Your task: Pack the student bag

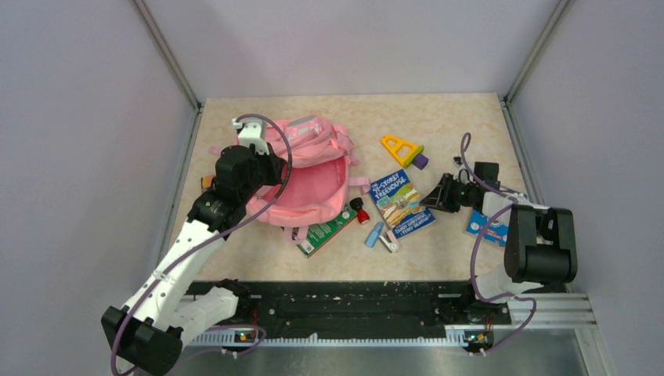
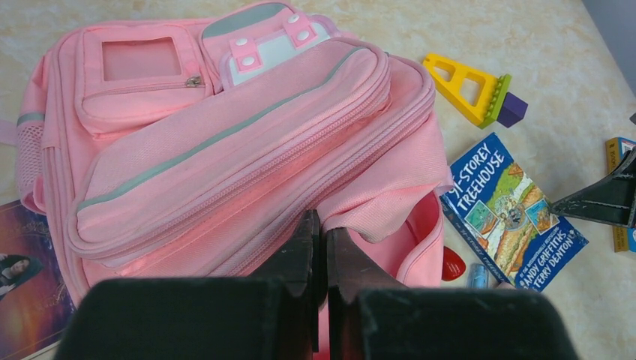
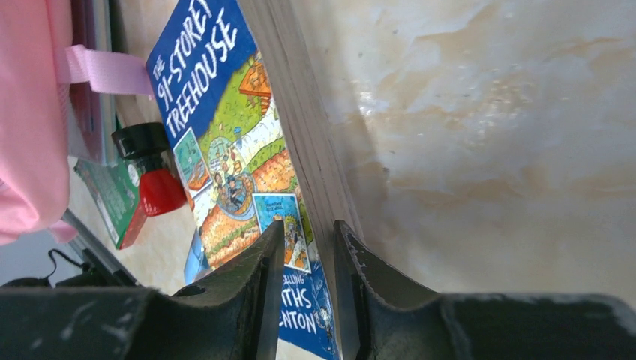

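Note:
The pink bag (image 1: 305, 207) lies on the left half of the table, main compartment unzipped. My left gripper is shut at the bag's upper flap, pink fabric at its fingertips; whether any is pinched is unclear. The blue "Storey Treehouse" book (image 1: 399, 202) lies to the bag's right. My right gripper is shut on that book along its long edge, the cover and page block between its fingertips in the right wrist view.
A yellow toy (image 1: 398, 149) with a purple block lies behind the book. A red stamp (image 1: 362, 215), blue tube (image 1: 373, 235) and white item (image 1: 388, 242) lie nearby. A green book (image 1: 319, 239) sits partly under the bag. Another blue item (image 1: 485, 227) lies far right.

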